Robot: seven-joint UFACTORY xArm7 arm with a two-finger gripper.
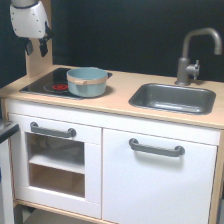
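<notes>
At the upper left, my gripper hangs from the white arm, well above the counter. Its two dark fingers stand apart, with nothing seen between them. A grey-blue pot with a tan handle band sits on the right part of the black cooktop. It is below and to the right of the gripper, clear of it. To the pot's left a red-marked burner is uncovered.
An empty metal sink with a grey faucet takes up the right of the wooden counter. Below are a windowed oven door and a white cabinet door. Between pot and sink the counter is bare.
</notes>
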